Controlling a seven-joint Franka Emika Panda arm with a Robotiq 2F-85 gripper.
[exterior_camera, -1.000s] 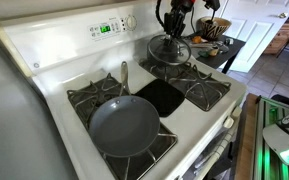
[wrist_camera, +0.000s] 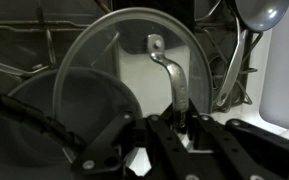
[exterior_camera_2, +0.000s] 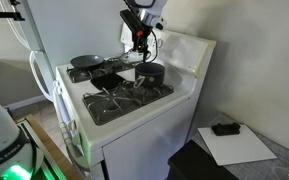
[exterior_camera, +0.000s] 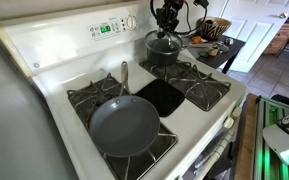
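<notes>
A clear glass lid (wrist_camera: 119,60) with a silvery rim fills the middle of the wrist view. My gripper is shut on its curved metal handle (wrist_camera: 174,75). Below and to the left shows a dark pot (wrist_camera: 19,140), partly covered by the lid in this view, so the two are out of line there. In exterior view 1 the gripper (exterior_camera: 168,28) is above the pot (exterior_camera: 165,56) on the back right of the stove, the lid close over it. From the other side, the gripper (exterior_camera_2: 140,45) is above the pot (exterior_camera_2: 150,75); whether lid and rim touch I cannot tell.
A grey frying pan (exterior_camera: 125,125) rests on the left burners, its handle toward the back panel. Between the burners lies a black rectangular plate (exterior_camera: 163,97). The right front grate (exterior_camera: 206,92) is bare. Utensils (exterior_camera: 212,50) lie on the counter beyond.
My gripper and the lid have shifted toward the stove's back panel, up and left in exterior view 1. The dark pot side now shows below the lid. The frying pan has stayed put.
</notes>
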